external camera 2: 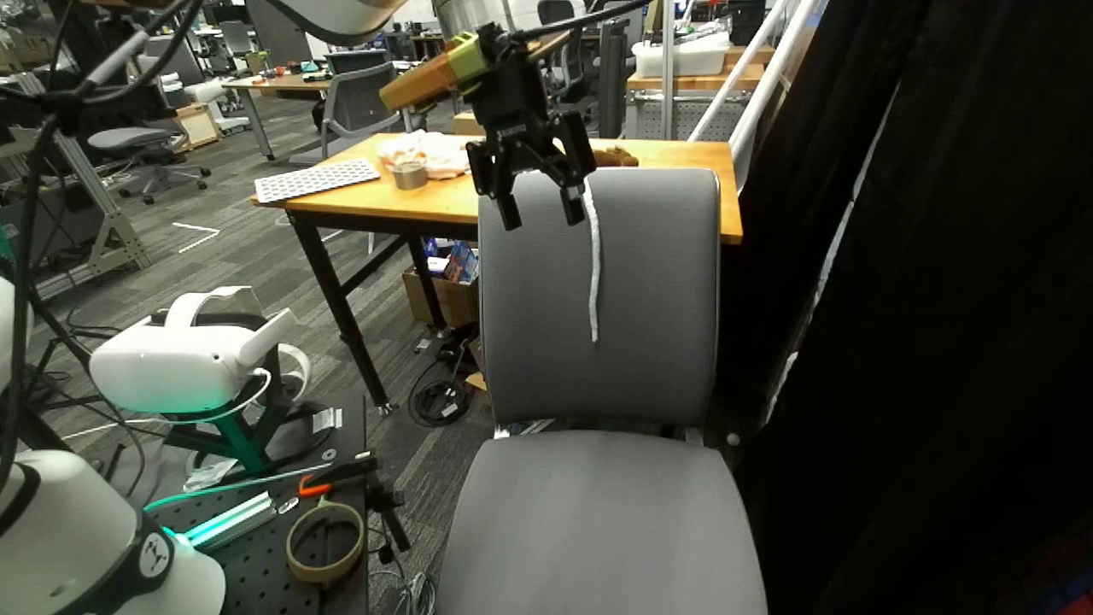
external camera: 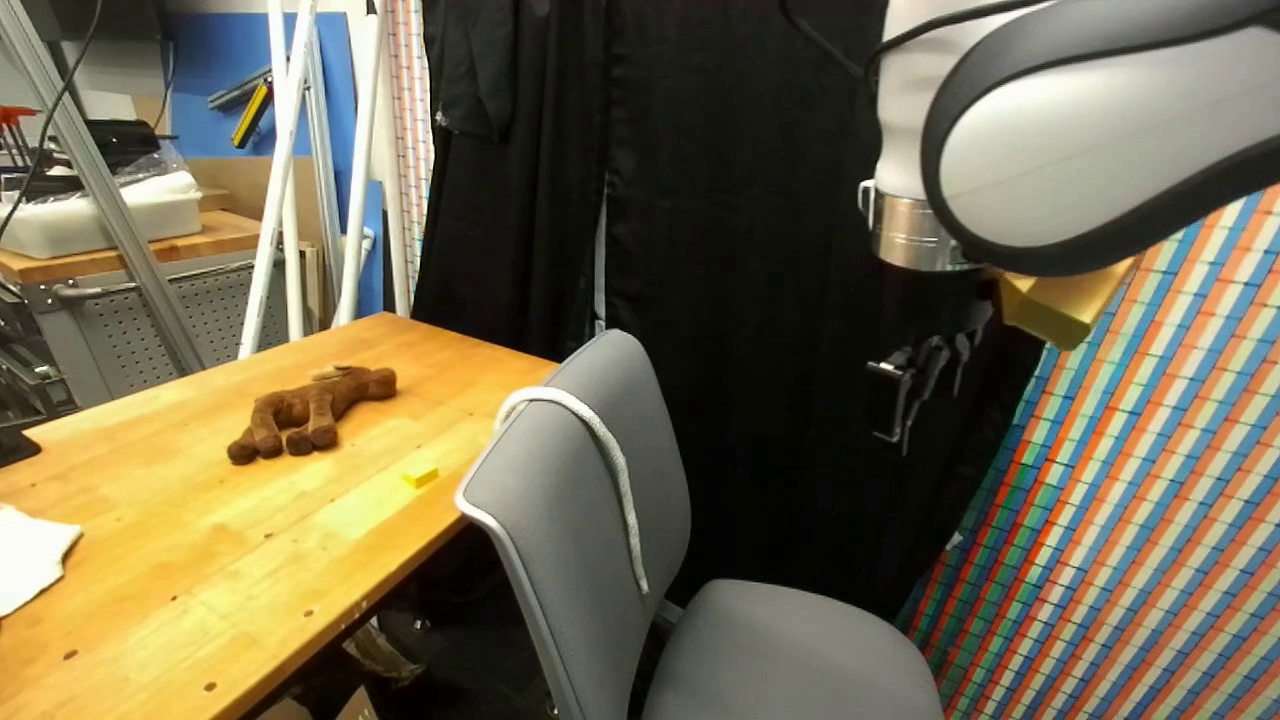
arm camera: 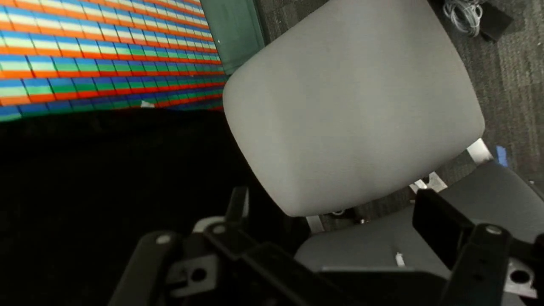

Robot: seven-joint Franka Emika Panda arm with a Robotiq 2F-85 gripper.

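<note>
My gripper (external camera 2: 543, 217) stands open, its fingers spread and nothing between them. In exterior view 1 it hangs in the air right of the grey office chair (external camera: 596, 462), in front of the black curtain. A white rope (external camera: 618, 474) is draped over the top of the backrest, one end dangling down the front; exterior view 2 shows this rope (external camera 2: 594, 277) below the gripper's fingertips in the picture. From the wrist, the chair seat (arm camera: 357, 112) fills the upper middle, and a small white rope end (arm camera: 400, 259) shows against the backrest between the fingers.
Behind the chair is a wooden table (external camera: 240, 540) bearing a brown plush animal (external camera: 314, 414), a small yellow block (external camera: 420, 476) and a white cloth (external camera: 30, 558). A black curtain (external camera: 744, 300) borders the chair's far side. A white headset (external camera 2: 184, 359) stands at left.
</note>
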